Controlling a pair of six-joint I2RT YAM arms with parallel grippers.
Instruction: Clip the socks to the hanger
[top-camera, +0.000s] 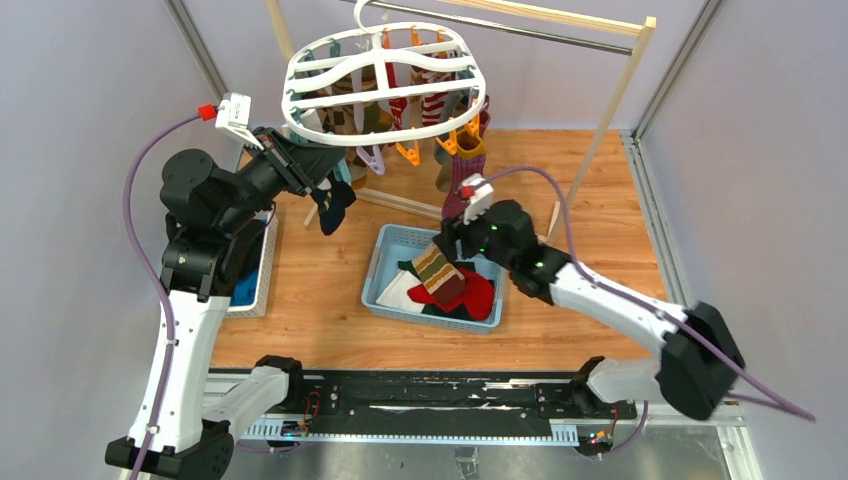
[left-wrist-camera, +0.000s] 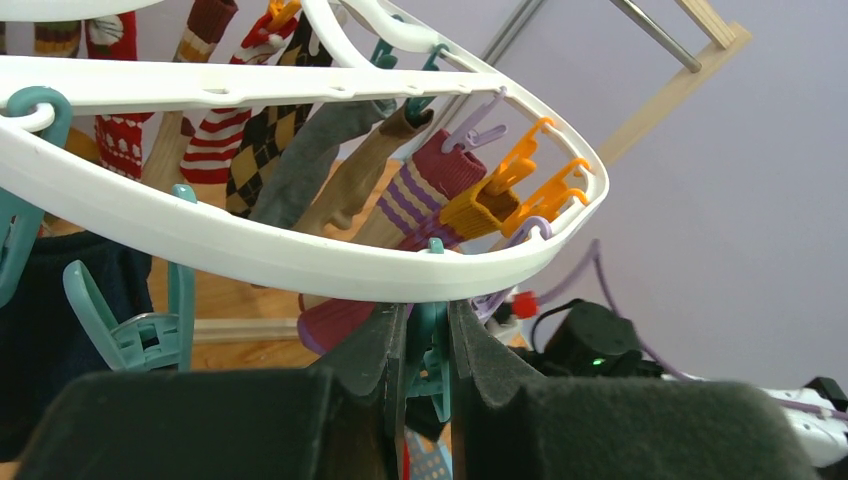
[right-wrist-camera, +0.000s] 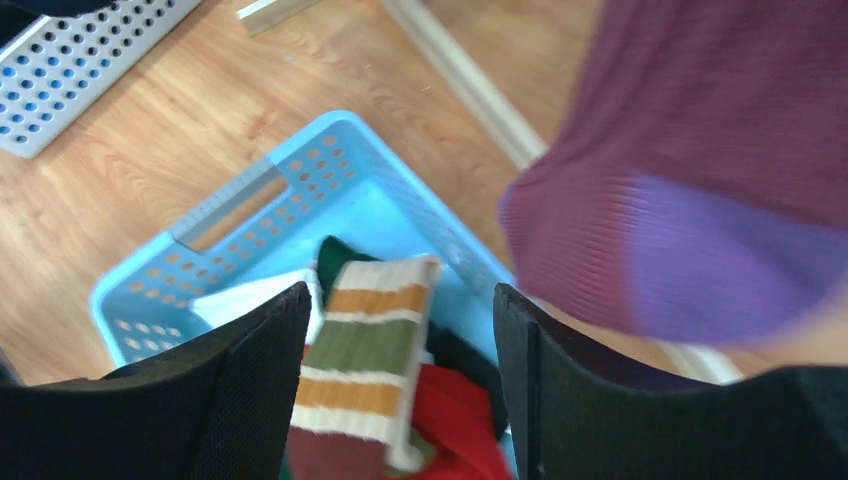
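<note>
The white oval hanger (top-camera: 380, 95) is hung with socks on coloured clips. At its near-left rim my left gripper (top-camera: 335, 160) is shut on a teal clip (left-wrist-camera: 428, 365), beneath the rim in the left wrist view. Below, a blue basket (top-camera: 395, 240) holds a brown, green and cream striped sock (right-wrist-camera: 365, 360), a red sock (top-camera: 478, 293) and white cloth (right-wrist-camera: 265, 293). My right gripper is open over the basket. The striped sock lies beneath and beyond its fingers (right-wrist-camera: 255, 370), not gripped. A maroon and purple sock (right-wrist-camera: 640, 200) hangs close beside it.
A dark sock (top-camera: 333, 205) hangs just below my left gripper. Another basket (top-camera: 265, 270) stands at the left, partly behind the left arm. The rack's wooden bars (top-camera: 400, 203) cross the floor behind the blue basket. The wooden floor at front right is clear.
</note>
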